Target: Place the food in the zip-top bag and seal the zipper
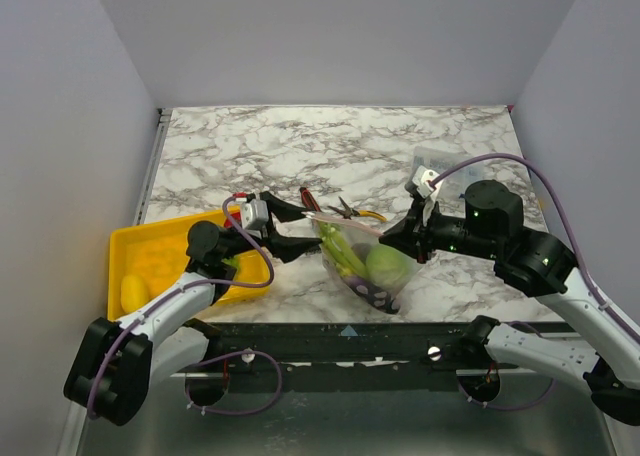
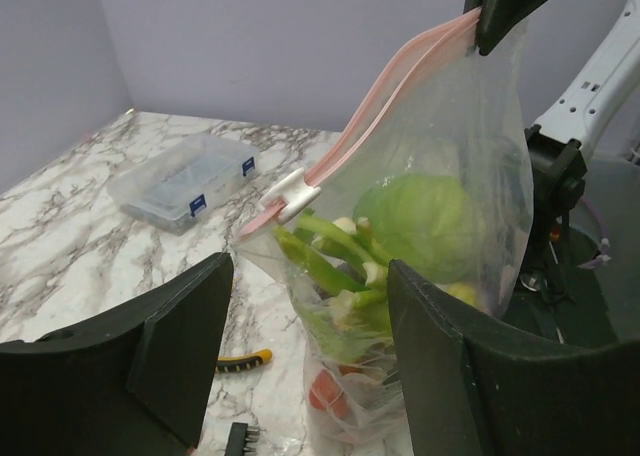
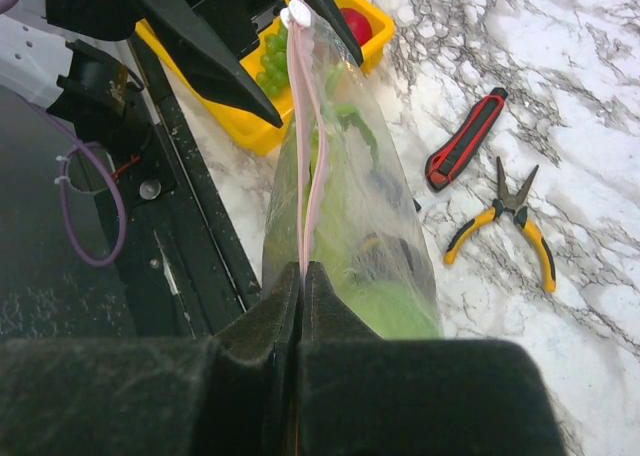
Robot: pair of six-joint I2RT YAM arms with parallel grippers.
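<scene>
A clear zip bag with a pink zipper edge hangs tilted, holding green vegetables and a pale green round food. My right gripper is shut on one end of the zipper edge. The white slider sits at the other end of the zipper, where the lips lie close together near the slider. My left gripper stands part open at that end, its fingers on either side of the bag's corner in the top view. In the left wrist view nothing shows held between its fingers.
A yellow bin with more food stands at the left. Behind the bag lie a red-black cutter and yellow-handled pliers. A clear box sits at the back right. The back of the table is otherwise clear.
</scene>
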